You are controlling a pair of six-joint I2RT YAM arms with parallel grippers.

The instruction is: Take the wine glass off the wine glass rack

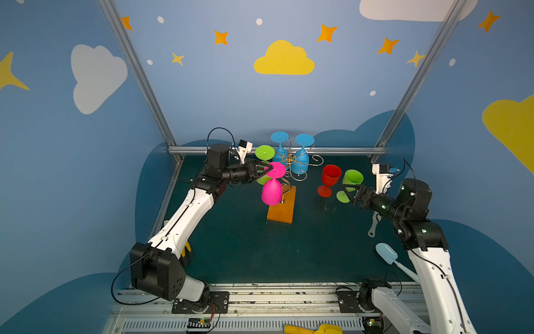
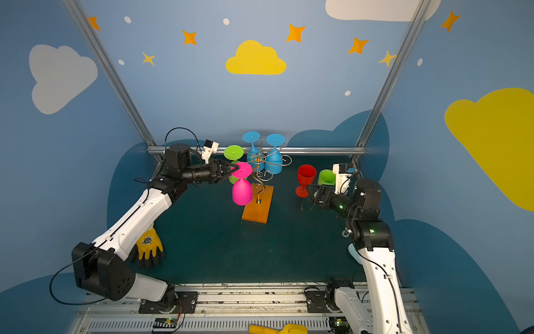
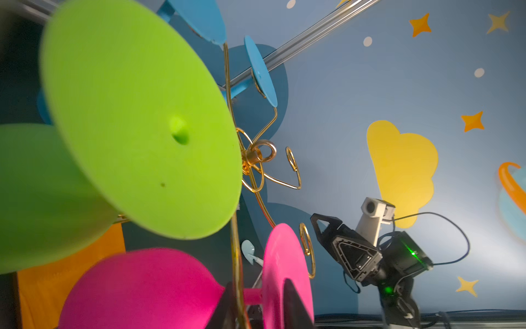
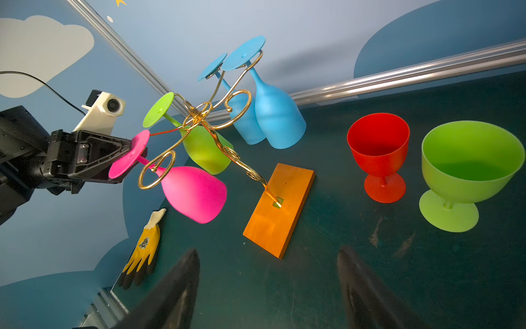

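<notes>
A gold wire rack (image 4: 200, 115) on a wooden base (image 4: 285, 192) holds upside-down glasses: pink (image 1: 272, 192), green (image 4: 207, 150) and two blue ones (image 4: 276, 115). My left gripper (image 1: 266, 168) is at the pink glass's foot (image 3: 287, 263). In the left wrist view its blurred fingertips stand apart at the bottom edge, around the pink foot and stem area beside a rack wire; whether they touch is unclear. My right gripper (image 1: 347, 190) stands open, away from the rack, with nothing between its fingers.
An upright red goblet (image 4: 378, 153) and a green cup (image 4: 468, 181) stand right of the rack. A glove (image 4: 142, 246) lies at the left; a pale blue scoop (image 1: 388, 253) at the right. The front middle of the table is clear.
</notes>
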